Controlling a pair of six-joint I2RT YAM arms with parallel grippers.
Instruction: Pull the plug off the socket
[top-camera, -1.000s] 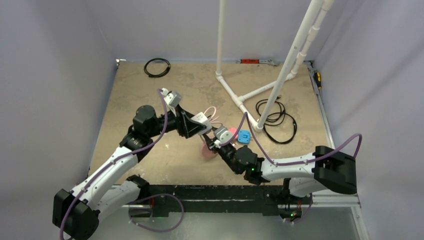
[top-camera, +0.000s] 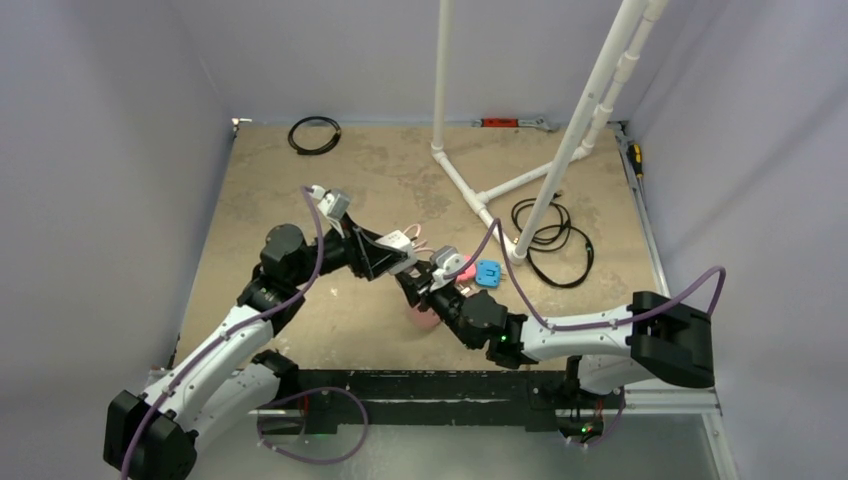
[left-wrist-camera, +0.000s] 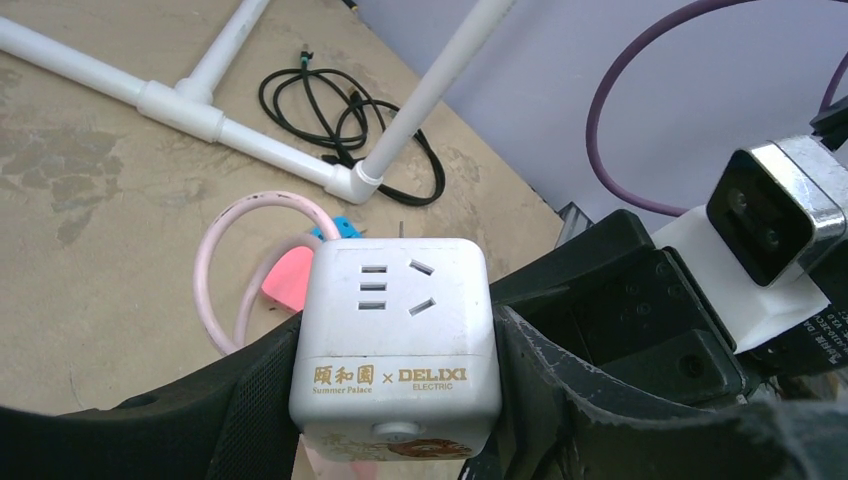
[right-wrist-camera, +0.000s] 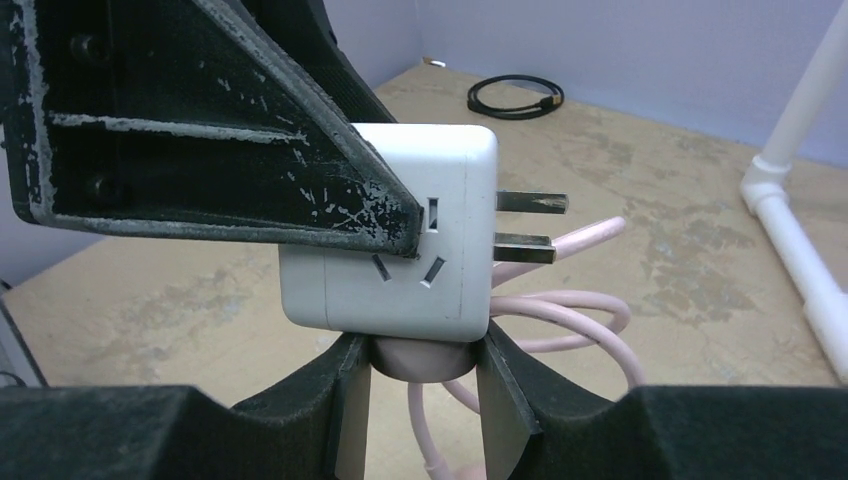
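Note:
A white cube socket (left-wrist-camera: 398, 310) with gold lettering is held off the table between the two arms. My left gripper (top-camera: 404, 262) is shut on it, its fingers (left-wrist-camera: 262, 400) pressed to opposite sides. In the right wrist view, two metal prongs stick out of the socket's (right-wrist-camera: 462, 210) right side. Right below it, a pink plug (right-wrist-camera: 425, 362) sits against its underside, between the fingers of my right gripper (top-camera: 412, 282), which is shut on it. Most of the plug is hidden by those fingers, so I cannot tell how deep it sits.
Pink cable (right-wrist-camera: 585, 325) loops behind the socket. On the table lie a blue plug (top-camera: 488, 273) and a red-pink one (top-camera: 467, 270) near my right gripper. A white pipe frame (top-camera: 480, 198) and a coiled black cable (top-camera: 575, 250) stand to the right; at the back left of the table lies another coiled black cable.
Both grippers and the socket have shifted slightly left since about a second ago. In the last instant they have barely moved.

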